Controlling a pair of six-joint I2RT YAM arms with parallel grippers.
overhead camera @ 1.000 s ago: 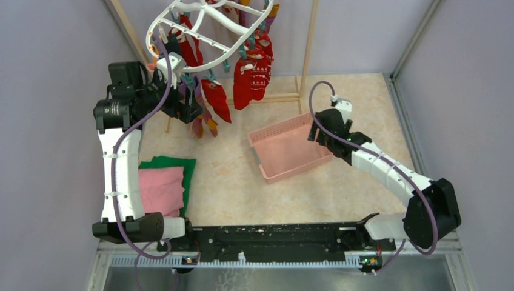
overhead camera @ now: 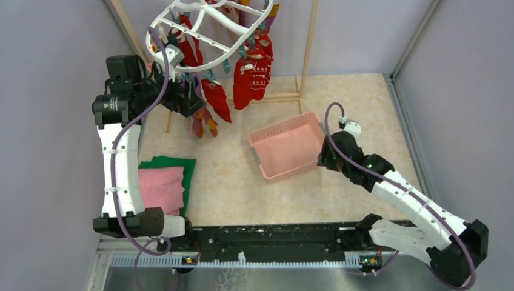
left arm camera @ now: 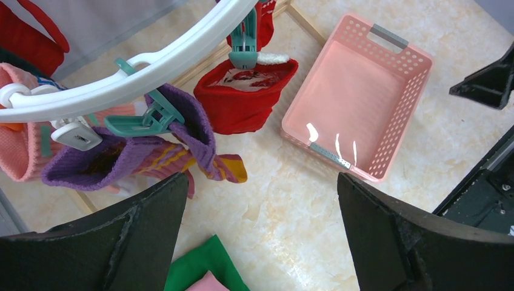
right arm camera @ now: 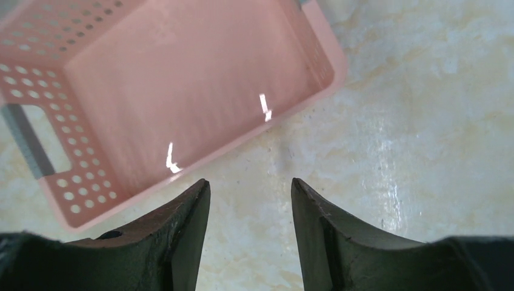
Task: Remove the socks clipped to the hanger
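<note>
A white round hanger (overhead camera: 218, 60) with teal clips holds red socks (overhead camera: 251, 79) and purple striped socks (left arm camera: 200, 127) at the top. My left gripper hangs open beside the clipped purple sock, nothing between its fingers. In the left wrist view a teal clip (left arm camera: 151, 121) grips that sock above the fingers. My right gripper is over the tile just beside the pink basket (right arm camera: 170, 85), fingers part open with nothing between them. The basket is empty.
Folded green cloth (overhead camera: 170, 160) and pink cloth (overhead camera: 160, 188) lie at the left. Wooden stand poles (overhead camera: 310, 36) rise behind the basket. Bare floor lies right of and in front of the basket.
My right arm has moved toward the front right, down the top view, away from over the basket. My left arm has shifted very slightly left and up.
</note>
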